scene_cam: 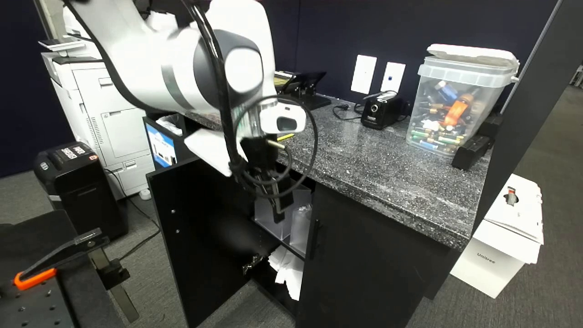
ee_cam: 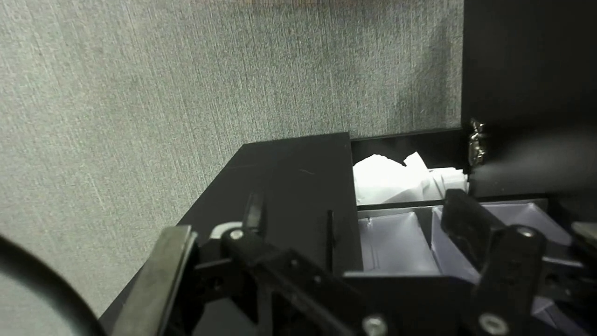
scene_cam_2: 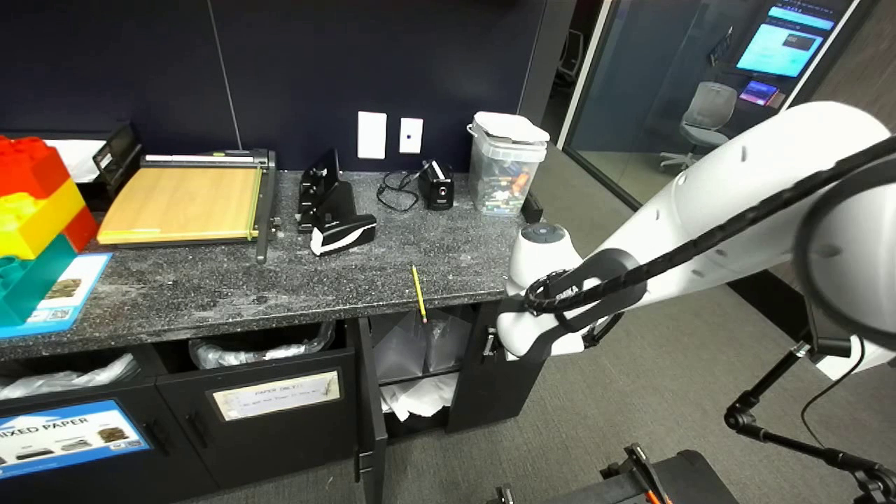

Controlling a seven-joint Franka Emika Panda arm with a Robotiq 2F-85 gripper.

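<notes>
My gripper shows at the bottom of the wrist view, its dark fingers [ee_cam: 467, 227] spread wide with nothing between them. In exterior view 1 it points down in front of the open cabinet, by the worktop's edge. Inside the cabinet are clear bins [scene_cam_2: 401, 346] on a shelf and white papers [ee_cam: 389, 179] below. The open door [scene_cam: 210, 246] stands swung out to the left, and the door with a handle [scene_cam_2: 489, 341] beside it is shut. A yellow pencil [scene_cam_2: 418, 290] lies across the worktop's front edge. In exterior view 2 my fingers are hidden.
On the speckled worktop [scene_cam_2: 252, 294] stand a stapler [scene_cam_2: 344, 235], a paper trimmer [scene_cam_2: 185, 201], a black pencil sharpener [scene_cam_2: 438, 186], coloured blocks [scene_cam_2: 38, 210] and a clear tub of batteries [scene_cam_2: 504, 172]. The open door borders the space left of the arm.
</notes>
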